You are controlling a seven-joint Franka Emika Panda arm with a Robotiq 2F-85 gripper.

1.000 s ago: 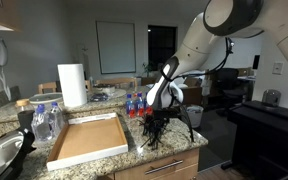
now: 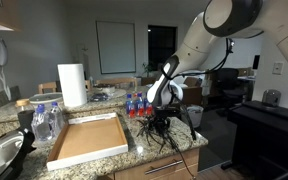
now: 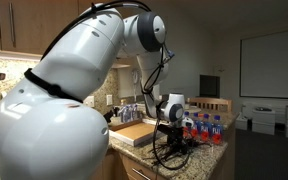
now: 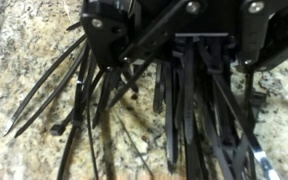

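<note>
A tangle of long black cable ties (image 2: 160, 131) spreads over the speckled counter (image 2: 136, 155), with thin strands reaching past its front edge. In the wrist view, the ties (image 4: 192, 120) fan out beneath my gripper. The gripper appears shut, right at the top of the tangle. Dark ties against dark fingers make it unclear whether any strand is pinched between them. From the other side, the ties (image 3: 169, 150) show as loops below the gripper (image 3: 171, 124).
A shallow tan box with white sides (image 2: 89, 138) lies left of the ties. Several bottles with red and blue (image 2: 136, 106) stand behind them; clear bottles (image 2: 46, 122) and a paper towel roll (image 2: 73, 85) are farther left. Bare counter lies in front.
The dark strands spread wider than before, now extending right and hanging in thin lines past the counter's front edge. The arm stays in nearly the same place.
</note>
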